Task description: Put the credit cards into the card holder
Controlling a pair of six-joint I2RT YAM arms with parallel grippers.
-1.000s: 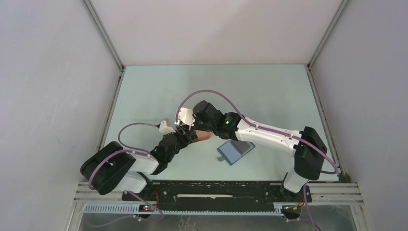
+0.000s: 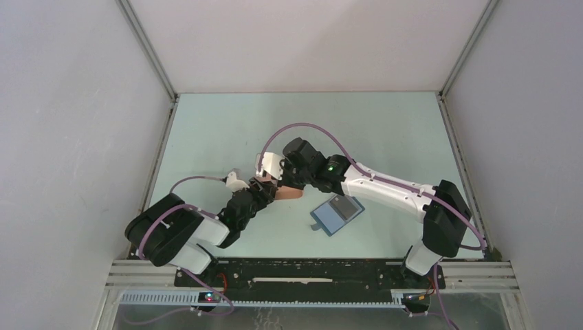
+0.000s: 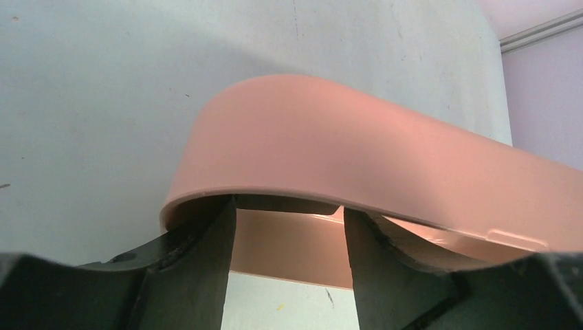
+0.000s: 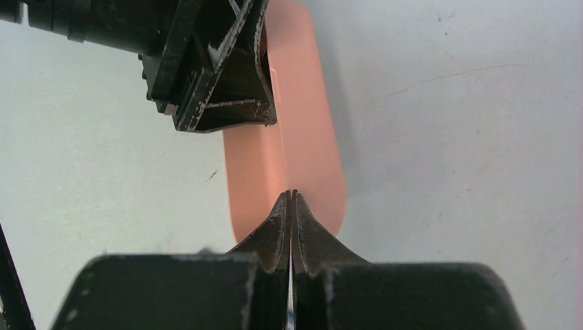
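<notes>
The salmon-pink open box lies mid-table, mostly under both grippers. In the left wrist view my left gripper is part open at the near edge of the box, with a dark flat piece visible inside between the fingertips; whether it is held I cannot tell. My right gripper is shut, its tips at the box's wall, nothing visible between them. The left gripper's black body covers the box's far part in the right wrist view. No credit card is clearly identifiable.
A blue-grey card-like pad with a darker rectangle and a tab lies right of the box, under the right arm. The back of the table is clear. Side walls bound the table.
The right arm has shifted slightly toward the back and right over the last second. The left arm has moved slightly right, staying at the box.
</notes>
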